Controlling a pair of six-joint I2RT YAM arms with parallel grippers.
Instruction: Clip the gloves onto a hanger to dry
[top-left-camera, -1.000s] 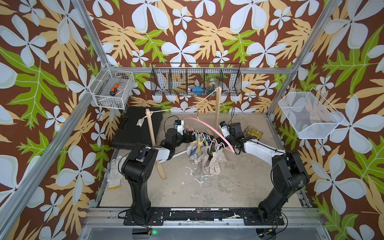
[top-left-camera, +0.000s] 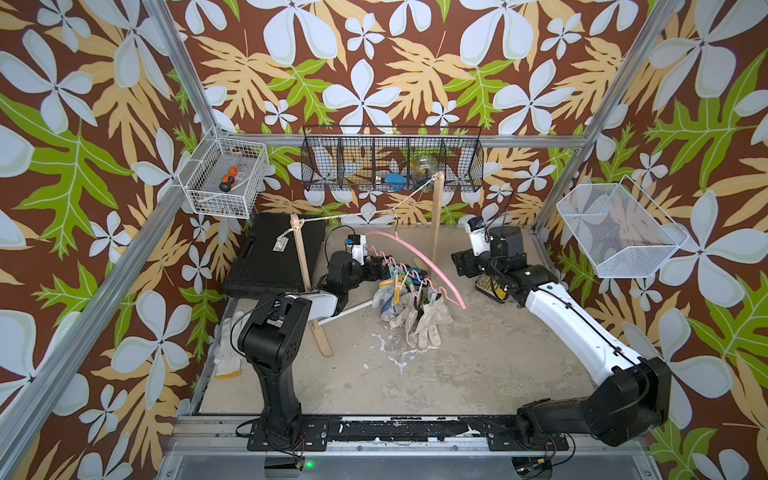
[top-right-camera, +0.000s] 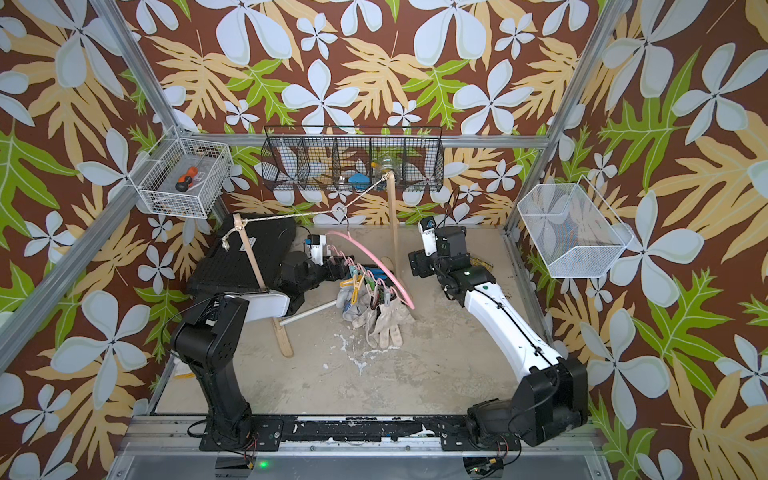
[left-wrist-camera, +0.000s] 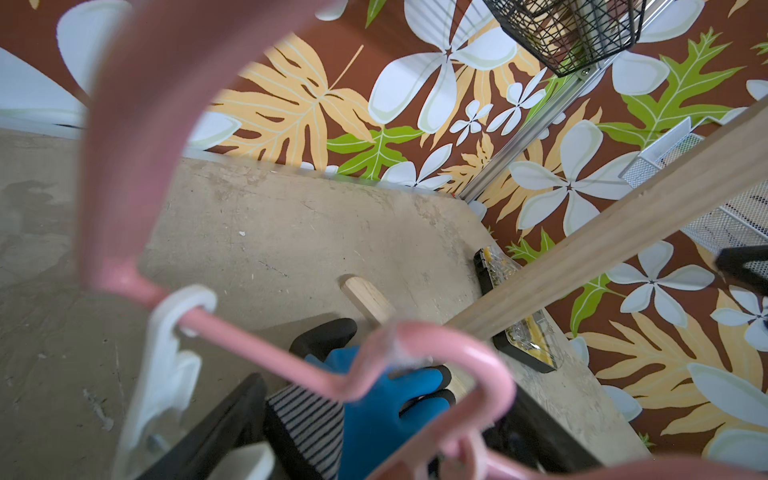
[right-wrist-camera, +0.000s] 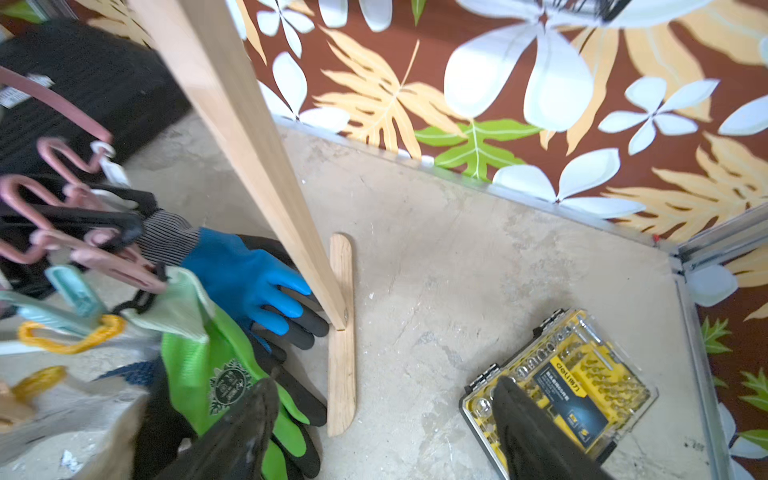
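The pink hanger (top-left-camera: 436, 268) hangs from a rope between two wooden posts, clips along its lower bar. Light grey gloves (top-left-camera: 426, 324) dangle from it in the top left view. A blue glove (right-wrist-camera: 240, 276) and a green glove (right-wrist-camera: 188, 320) hang below the clips in the right wrist view. My left gripper is open behind the hanger's bar, the blue glove (left-wrist-camera: 368, 424) showing between its fingers; contact cannot be judged. My right gripper stands open and empty, clear to the hanger's right. Another whitish glove (top-left-camera: 228, 364) lies at the table's left side, partly hidden.
A wooden post (right-wrist-camera: 256, 160) rises on its foot beside the gloves. A yellow tool-bit case (right-wrist-camera: 564, 392) lies on the table under my right gripper. A black case (top-left-camera: 268, 256) is at back left. The front right table is bare.
My right gripper has drawn away from the hanger's right end, out to the right and upward. The left arm and the hanging gloves are almost still.
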